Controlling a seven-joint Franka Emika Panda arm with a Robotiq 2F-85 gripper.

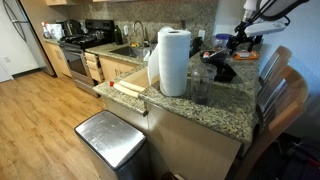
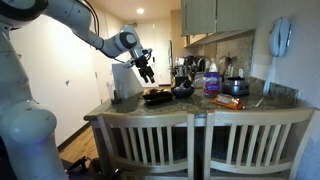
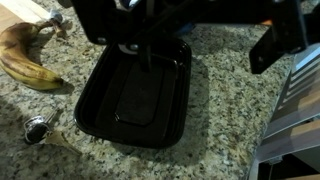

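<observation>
Below my gripper lies an empty black rectangular tray (image 3: 135,108) on the speckled granite counter. Two dark fingers (image 3: 262,65) show at the top of the wrist view, set wide apart, with nothing visible between them. They hang over the far part of the tray and hide some of its rim. From the seating side, in exterior view 2, the gripper (image 2: 147,74) is above the dark tray (image 2: 157,98), clear of it. Exterior view 1 has the arm small at the upper right, above the counter's far end.
A banana (image 3: 28,62) and a small metal item (image 3: 40,127) lie left of the tray. An orange packet (image 2: 228,101), a purple tub (image 2: 211,80) and a pot (image 2: 236,87) stand farther right. Chairs (image 2: 255,145) line the counter edge. A paper towel roll (image 1: 174,62) stands upright.
</observation>
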